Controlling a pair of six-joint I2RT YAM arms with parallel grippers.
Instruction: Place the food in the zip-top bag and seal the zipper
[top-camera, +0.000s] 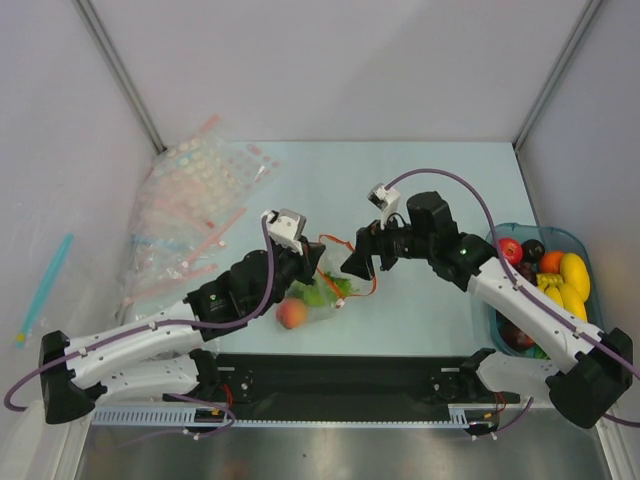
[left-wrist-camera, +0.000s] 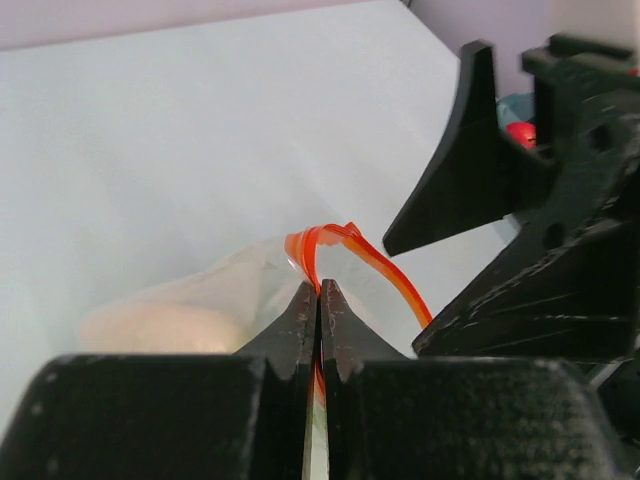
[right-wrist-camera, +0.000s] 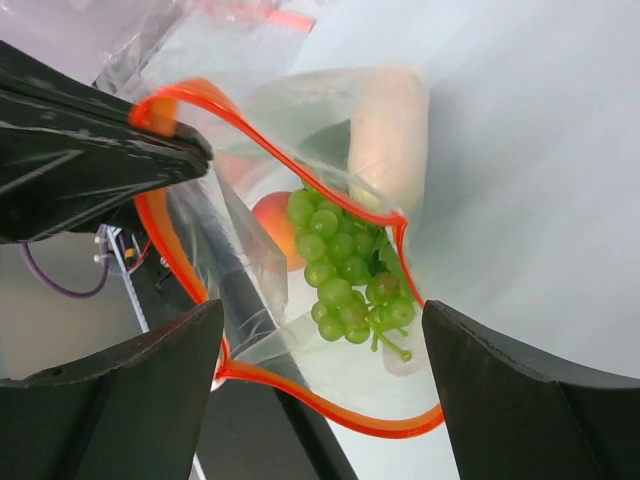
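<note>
The clear zip bag (right-wrist-camera: 250, 305) with its orange-red zipper rim stands open between my two grippers. Inside it, in the right wrist view, lie green grapes (right-wrist-camera: 345, 262), a peach (right-wrist-camera: 277, 225) and a pale long item (right-wrist-camera: 388, 138). My left gripper is shut on the bag's orange rim (left-wrist-camera: 310, 250), pinching it at one side. My right gripper stands open at the bag's mouth, its fingers (right-wrist-camera: 150, 390) apart with no food between them. From above, the peach (top-camera: 291, 313) shows through the plastic below the left gripper (top-camera: 314, 250); the right gripper (top-camera: 366, 262) is close by.
A blue basket (top-camera: 592, 268) of fruit, with bananas (top-camera: 574, 285) and a red apple (top-camera: 511, 250), stands at the right edge. Several other plastic bags (top-camera: 190, 200) lie at the left. The table's back middle (top-camera: 390, 165) is clear.
</note>
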